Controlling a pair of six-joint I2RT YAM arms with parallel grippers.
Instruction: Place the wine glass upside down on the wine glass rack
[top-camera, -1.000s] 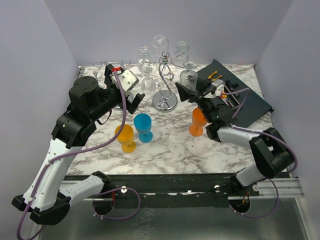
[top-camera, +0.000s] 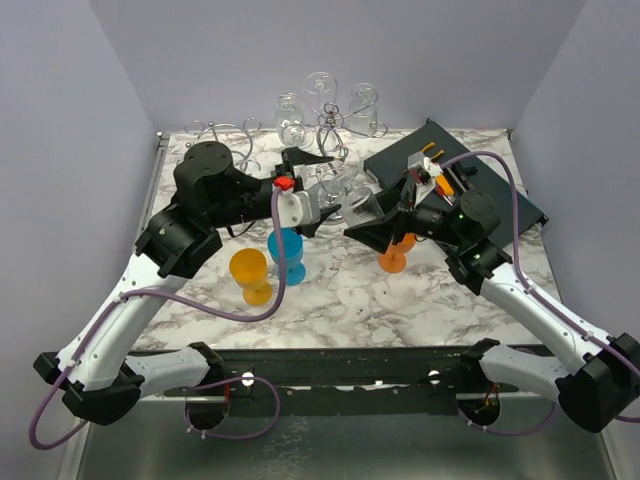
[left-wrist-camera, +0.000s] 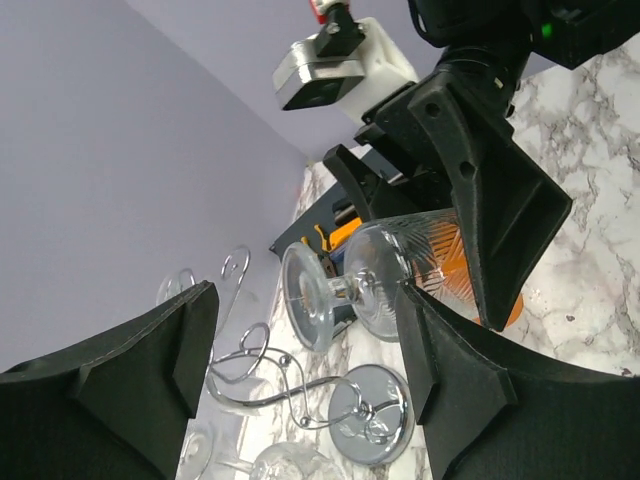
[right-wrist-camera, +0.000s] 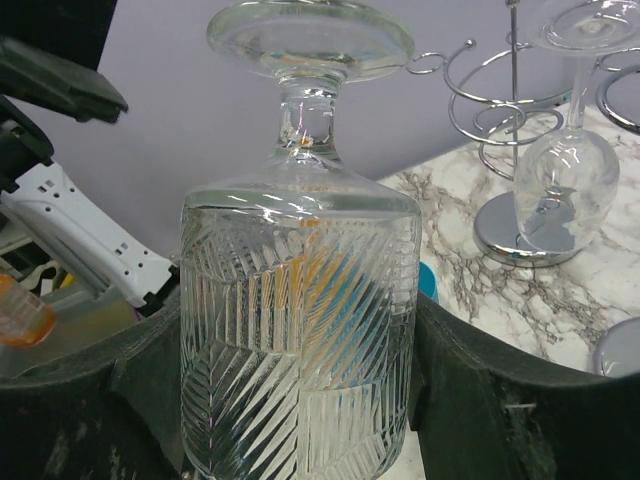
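Observation:
My right gripper (top-camera: 378, 207) is shut around the bowl of a clear, ribbed wine glass (right-wrist-camera: 300, 340). In the left wrist view this glass (left-wrist-camera: 435, 245) lies tilted nearly sideways, its foot (left-wrist-camera: 308, 298) pointing toward my left gripper. The left fingers stand apart on either side of that foot as seen from the wrist, with no clear contact. From above, the left gripper (top-camera: 333, 184) is close to the foot end. Behind the hands rises the chrome wine glass rack (top-camera: 328, 117); its round base (left-wrist-camera: 370, 415) is partly hidden from above by the grippers.
Several clear glasses hang upside down on the rack, one (right-wrist-camera: 566, 180) near the held glass. A blue goblet (top-camera: 286, 250), yellow goblet (top-camera: 250, 268) and orange goblet (top-camera: 393, 258) stand in front. A dark tool board (top-camera: 500, 190) lies right; the front marble is otherwise clear.
The right gripper has brought the glass left and toward the front, tipping its foot over to the left. My left gripper has moved right, toward the glass.

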